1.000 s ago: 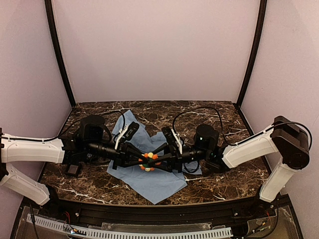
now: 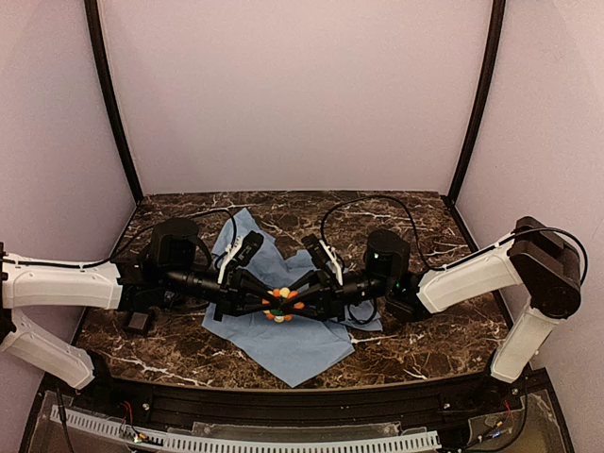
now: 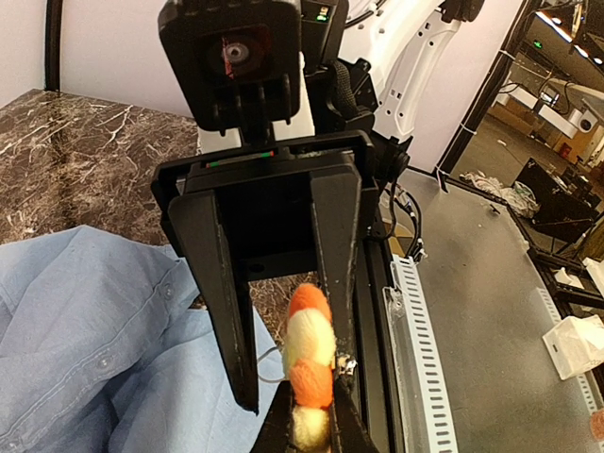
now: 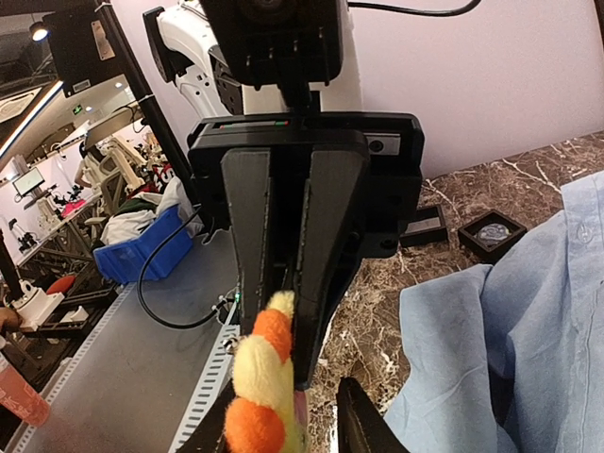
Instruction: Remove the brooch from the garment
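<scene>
A fuzzy brooch in orange and pale yellow [image 2: 283, 293] is over the middle of the light blue garment [image 2: 274, 349], between my two grippers. My left gripper [image 2: 267, 304] and my right gripper [image 2: 300, 304] meet at it from either side, both shut on it; their fingertips partly hide it. In the left wrist view the brooch [image 3: 311, 377] is edge-on before the opposite gripper's fingers; in the right wrist view the brooch [image 4: 264, 387] also covers fingertips. Whether it is still attached to the cloth I cannot tell.
The garment lies rumpled on the dark marble table [image 2: 415, 359]. A small black box sits on the table at the left. The back of the table is clear.
My right arm has shifted very slightly in the top view, its wrist body a little higher and leftward. The left arm looks unchanged.
</scene>
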